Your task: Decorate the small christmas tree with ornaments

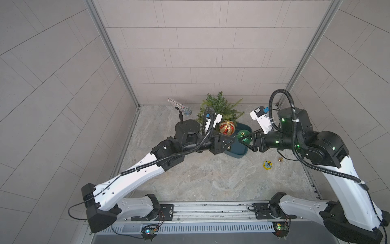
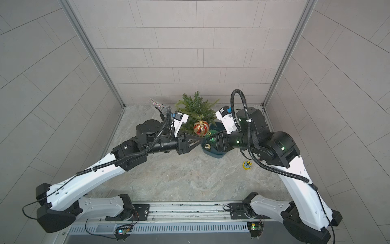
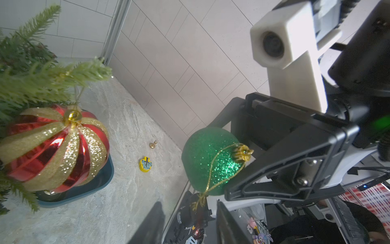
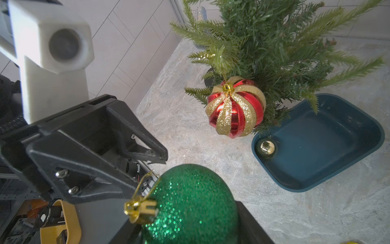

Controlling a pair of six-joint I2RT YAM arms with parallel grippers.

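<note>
A green glittery ball ornament (image 3: 213,160) with a gold cap and cord is clasped by my right gripper (image 1: 245,140). The gold cord (image 3: 201,198) dangles below the ball, between the two grippers. Facing it from the left, my left gripper (image 1: 232,138) is partly open; its blurred fingers (image 3: 152,223) stand apart just below the cord's end, gripping nothing. Behind them stands the small Christmas tree (image 4: 264,44), a red and gold striped ornament (image 4: 236,107) hanging from a front branch. A yellow ornament (image 1: 267,164) lies on the table at the right.
In the blue bin (image 4: 345,168) beside the tree, a small gold ball (image 4: 267,147) sits in a corner. A tiny gold piece (image 1: 280,159) lies near the yellow ornament. A silver microphone-like object (image 1: 184,109) is at the back left. The table's front is clear.
</note>
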